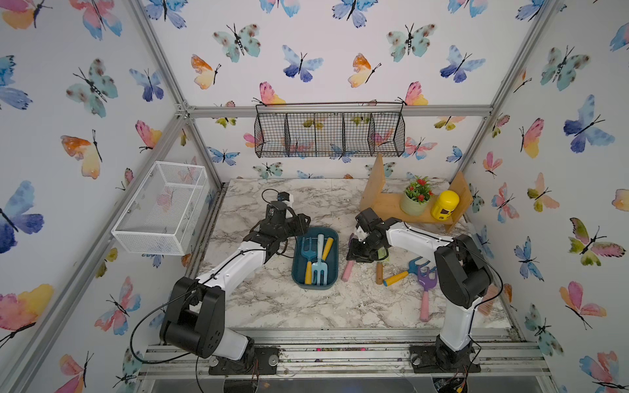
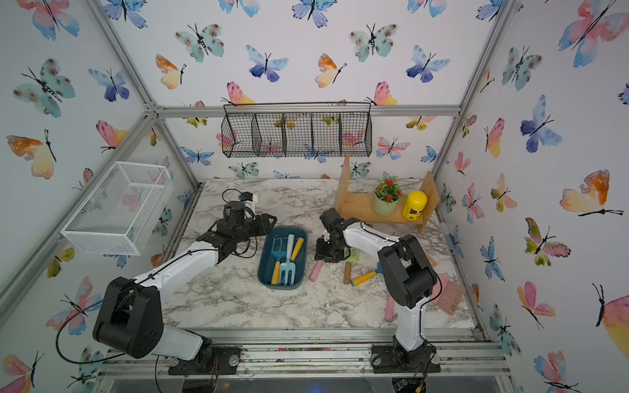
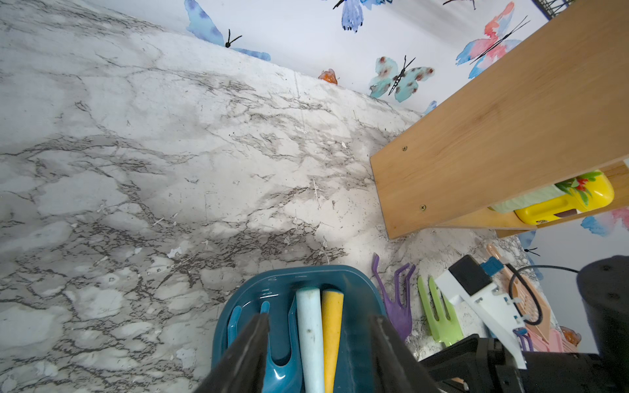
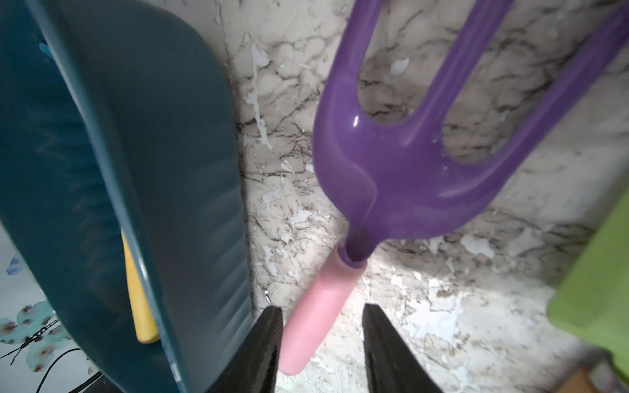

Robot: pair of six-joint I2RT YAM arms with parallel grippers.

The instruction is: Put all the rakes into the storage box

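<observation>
A purple rake (image 4: 406, 177) with a pink handle (image 4: 321, 308) lies on the marble table, right beside the teal storage box (image 4: 190, 216). My right gripper is open over the pink handle, which shows between and beyond its fingers, not gripped. Inside the box (image 1: 295, 275) lie a light-blue rake (image 1: 319, 270), a darker blue tool (image 1: 309, 247) and yellow handles. Next to the box's far left side, my left gripper hangs above it, fingers apart and nothing between them.
Further right lie a green fork (image 3: 440, 314), a brown handle (image 1: 379, 272), a blue rake with a yellow handle (image 1: 395, 278) and another purple rake (image 1: 426, 281). A wooden shelf (image 1: 393, 206) stands behind. The table's front left is clear.
</observation>
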